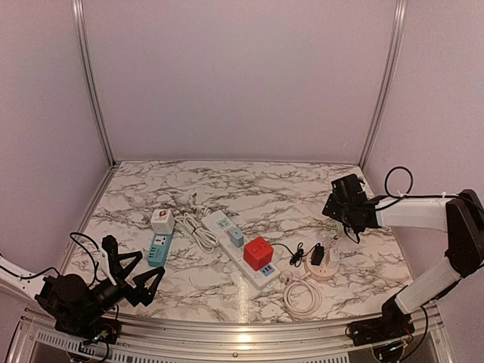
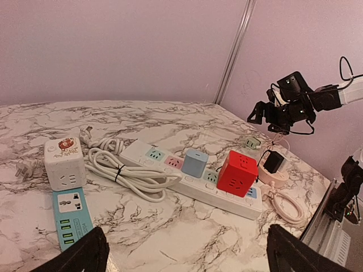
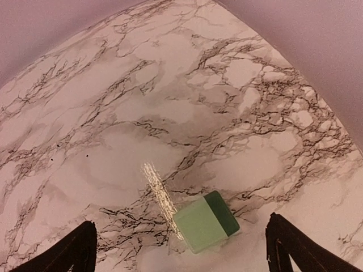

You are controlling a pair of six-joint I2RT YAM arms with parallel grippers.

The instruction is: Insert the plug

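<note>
My right gripper (image 1: 333,208) hangs open at the right of the table, above a pale green cube plug (image 3: 201,226), which sits between and beyond its fingers in the right wrist view. A white power strip (image 1: 253,276) carries a light blue cube (image 1: 235,237) and a red cube (image 1: 258,254). A black plug (image 1: 318,253) sits on a round pinkish socket base (image 1: 321,270) at the front right. My left gripper (image 1: 140,276) stands open at the front left, empty, beside a teal power strip (image 1: 159,250).
A white cube (image 1: 162,221) is behind the teal strip. A coiled white cable (image 1: 200,234), a black cable (image 1: 296,255) and a pinkish cable (image 1: 302,310) lie about. The back middle of the table is clear. Walls bound both sides.
</note>
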